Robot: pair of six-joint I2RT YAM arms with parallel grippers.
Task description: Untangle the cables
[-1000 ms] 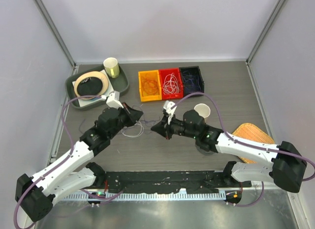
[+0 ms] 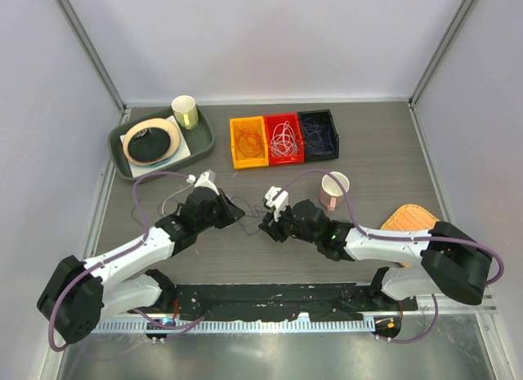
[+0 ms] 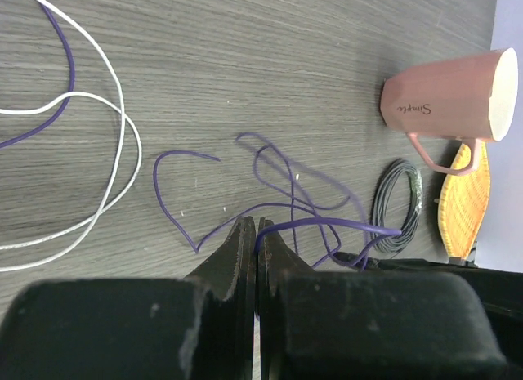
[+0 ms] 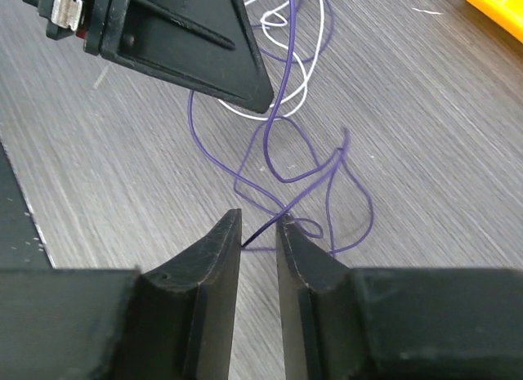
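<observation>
A thin purple cable (image 3: 245, 208) lies in loose loops on the table between my grippers, part of it lifted. My left gripper (image 2: 240, 216) is shut on the purple cable, which runs into its fingertips in the left wrist view. Across from it, my right gripper (image 2: 265, 230) is low over the loops, its fingers parted. One strand of the purple cable (image 4: 306, 192) reaches its left fingertip in the right wrist view. A white cable (image 3: 119, 135) lies apart from these loops, crossing another purple stretch (image 3: 69, 57) at the left.
Orange (image 2: 249, 161), red (image 2: 285, 158) and black (image 2: 329, 154) bins stand at the back. A pink mug (image 2: 333, 192), a coiled grey cable (image 3: 397, 202) and a woven mat (image 2: 411, 218) are on the right. A green tray (image 2: 204, 143) stands back left.
Both grippers have come lower, the left one also nearer the front and slightly right. The right gripper's fingers have parted. The white loop that lay between the grippers no longer shows there.
</observation>
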